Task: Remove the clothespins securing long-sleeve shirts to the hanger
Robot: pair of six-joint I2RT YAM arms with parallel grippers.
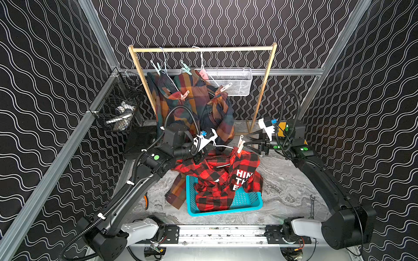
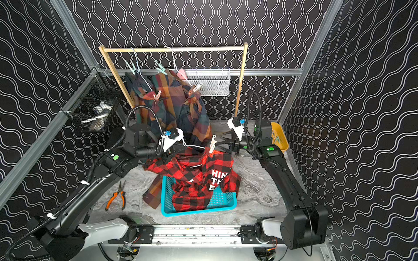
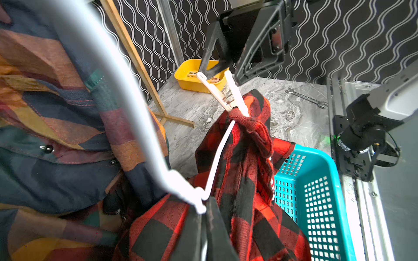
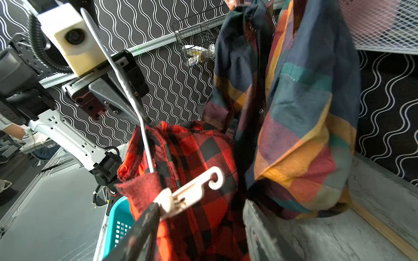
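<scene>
A red-black checked shirt [image 1: 217, 169] hangs over the basket on a white hanger [image 3: 215, 161]. My left gripper is shut on the hanger. A cream clothespin [image 4: 191, 189] clips the shirt's collar to the hanger's end. My right gripper is open around the lower side of that clothespin, its left fingertip near it; whether they touch is unclear. Multicoloured plaid shirts [image 2: 169, 100] hang on the wooden rack behind, with several clothespins on their hangers.
The turquoise basket [image 1: 224, 212] lies below the checked shirt. A yellow tray [image 3: 187, 82] with small items sits at the right back. Pliers [image 2: 117, 198] and a wrench [image 3: 304, 96] lie on the marble table. The rack's post [image 1: 261, 95] stands behind my right arm.
</scene>
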